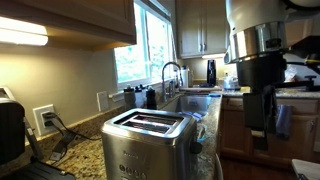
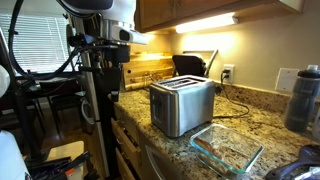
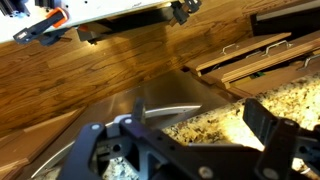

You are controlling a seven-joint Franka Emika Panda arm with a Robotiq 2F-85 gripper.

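My gripper (image 1: 263, 122) hangs in the air to the right of the toaster (image 1: 150, 140) in exterior view 1, apart from it. In exterior view 2 the arm is at the left, off the counter's front edge, and the steel toaster (image 2: 182, 106) stands upright on the granite. Looking down, the wrist view has the two dark fingers (image 3: 137, 118) spread wide, so the gripper is open. Between them show only the counter edge and a steel front with a curved handle (image 3: 170, 110); nothing is held.
A clear glass dish (image 2: 225, 148) sits on the counter (image 2: 262, 128) near the toaster. A cord runs to the wall outlet (image 2: 228, 74). Drawer fronts (image 3: 265, 60) and wooden floor (image 3: 150, 60) lie below the counter edge. Behind the toaster is a sink (image 1: 190, 103).
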